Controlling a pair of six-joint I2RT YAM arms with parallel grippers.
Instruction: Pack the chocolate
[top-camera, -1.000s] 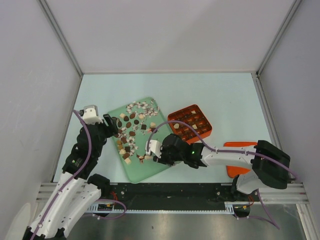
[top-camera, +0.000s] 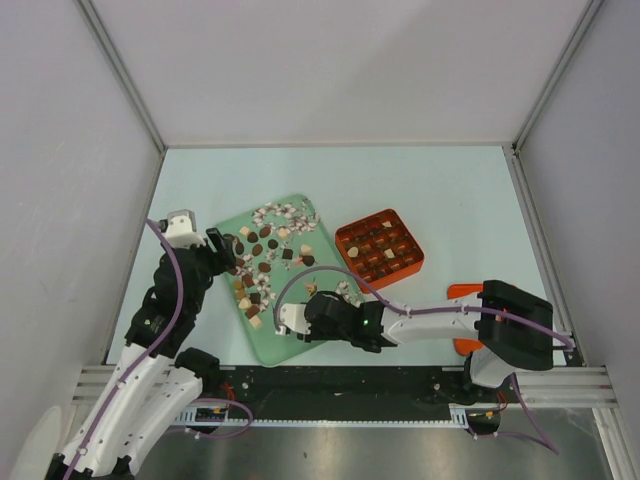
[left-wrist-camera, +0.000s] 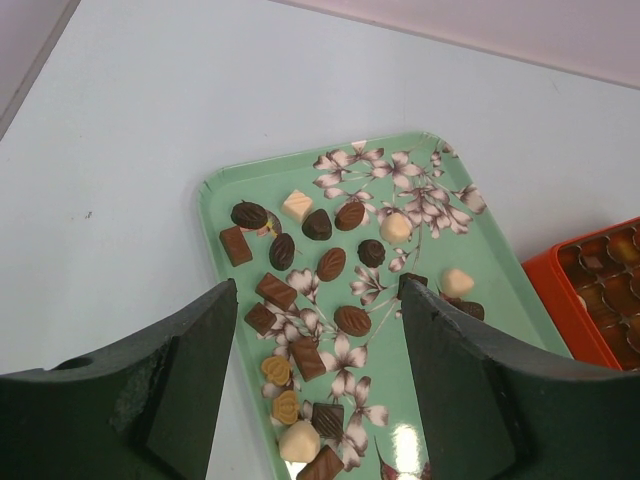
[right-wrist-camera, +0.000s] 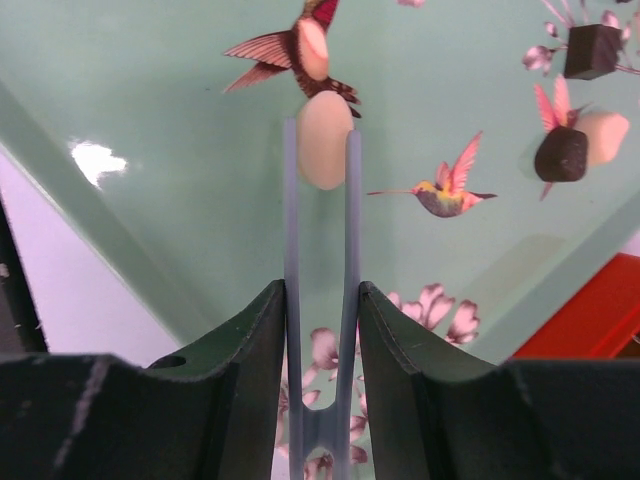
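Assorted chocolates lie on a green floral tray (top-camera: 275, 345). The orange compartment box (top-camera: 379, 215) to its right holds some chocolates. My left gripper (top-camera: 220, 240) hangs at the tray's left side, fingers apart, nothing visible between them. My right gripper (top-camera: 310, 310) is low over the tray's front; the tips of the purple-grey tweezers it holds are close around a pale oval chocolate (right-wrist-camera: 323, 125). Whether they grip it is unclear.
An orange lid-like piece (top-camera: 465, 290) lies at the right, partly under the right arm. The table (top-camera: 450, 190) is clear at the back and back right.
My right gripper has moved left and toward the front, away from the box to the pale chocolate. The left arm stays where it was.
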